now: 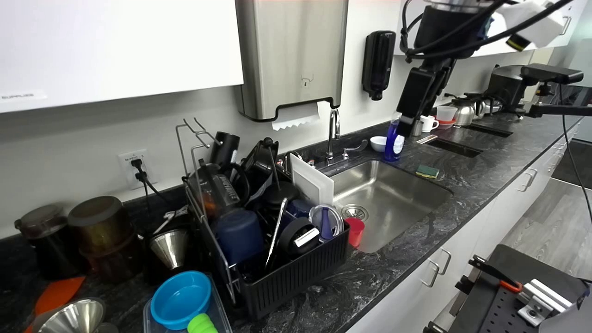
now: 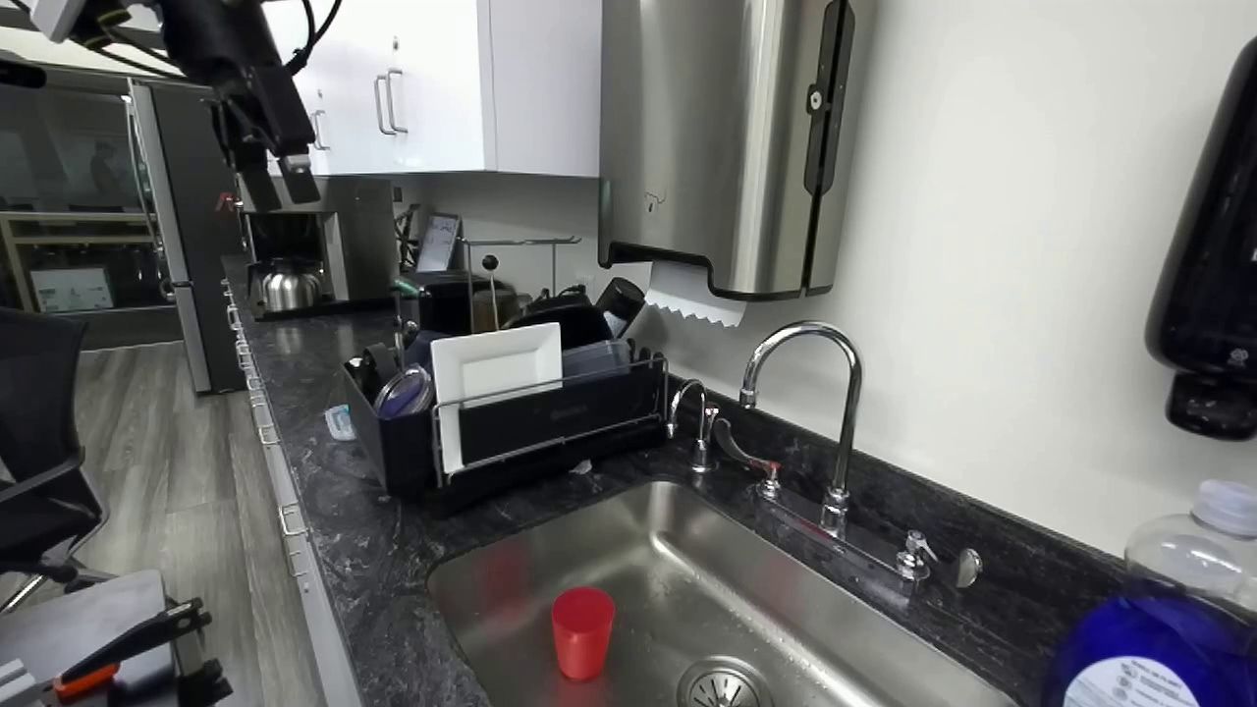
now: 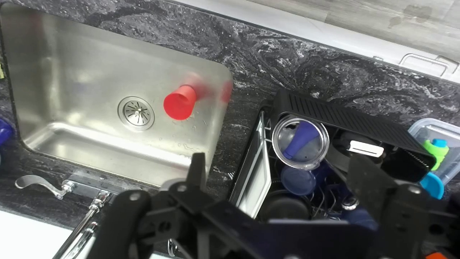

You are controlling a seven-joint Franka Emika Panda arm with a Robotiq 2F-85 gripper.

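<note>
My gripper (image 2: 281, 189) hangs high above the counter, its two dark fingers spread apart with nothing between them. In the wrist view the fingers (image 3: 197, 170) reach in from the bottom, over the dish rack side. A red cup (image 3: 180, 103) stands in the steel sink (image 3: 86, 69), toward the front on the rack side and close to the drain (image 3: 136, 113). The cup is well away from my gripper. Beside the sink, the black dish rack (image 1: 299, 280) is packed with dishes, among them a white square plate (image 2: 501, 377) and a clear round lid (image 3: 300, 143).
The chrome faucet (image 2: 825, 353) rises behind the sink. A blue soap bottle (image 1: 394, 141) and a sponge (image 1: 427, 171) lie past its other end. Overhead are the paper towel dispenser (image 1: 297, 55) and white cabinets (image 2: 436, 82). The counter's front strip (image 1: 355, 288) is clear.
</note>
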